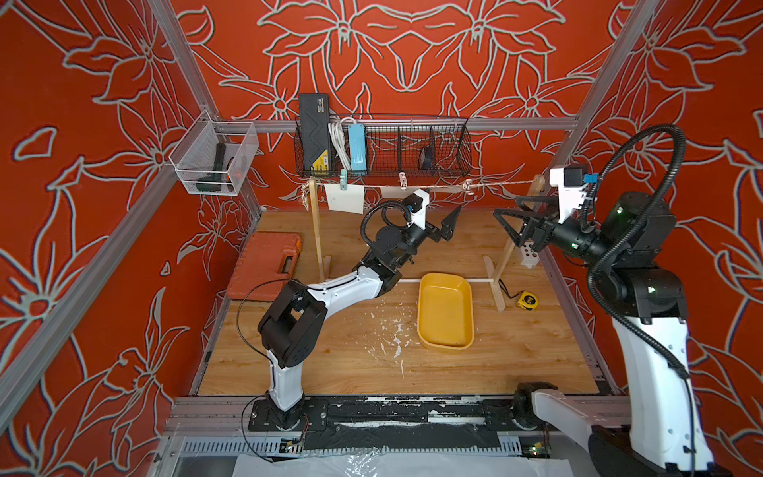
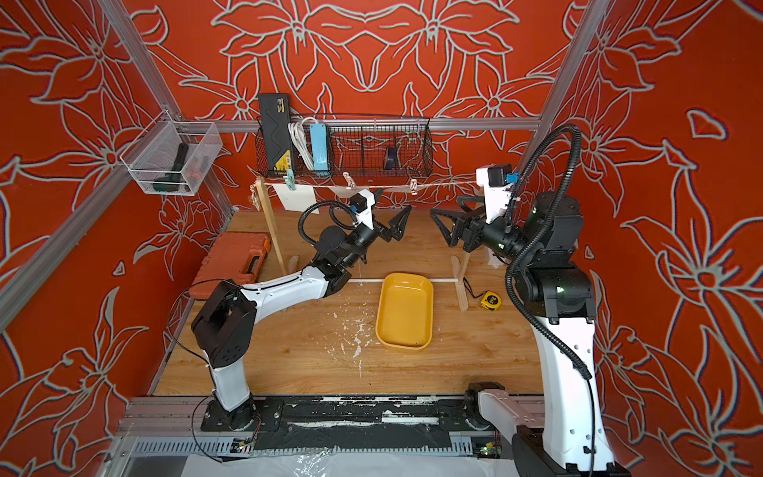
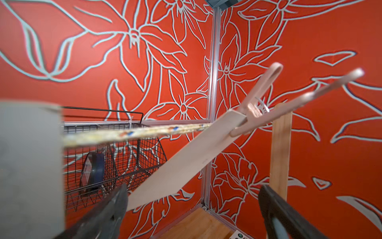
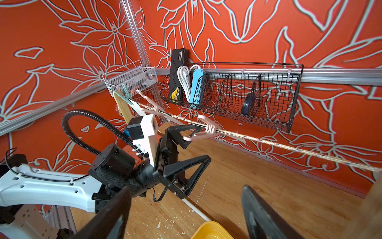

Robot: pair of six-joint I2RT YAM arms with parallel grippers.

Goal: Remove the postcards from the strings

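Three postcards hang along the string [image 4: 278, 145]. The leftmost, a white one [image 1: 345, 198], is held by a green clip [image 1: 343, 179]; a middle card [image 1: 393, 191] hangs from a pink clip [image 1: 403, 180]. In the left wrist view, a third card [image 3: 187, 159] slants between my open left gripper and a pink clip [image 3: 254, 113] that grips its far end. A pale card [image 3: 31, 171] fills that view's left edge, very close. My right gripper stands by the right post, fingers apart and empty, facing the left gripper.
A yellow tray [image 1: 445, 343] sits on the table below. Wooden posts [image 1: 315, 230] hold up the string. Behind it hangs a wire basket [image 4: 274, 119] with a black box and a blue item. A red case [image 1: 262, 262] lies at left, a tape measure [image 1: 527, 300] at right.
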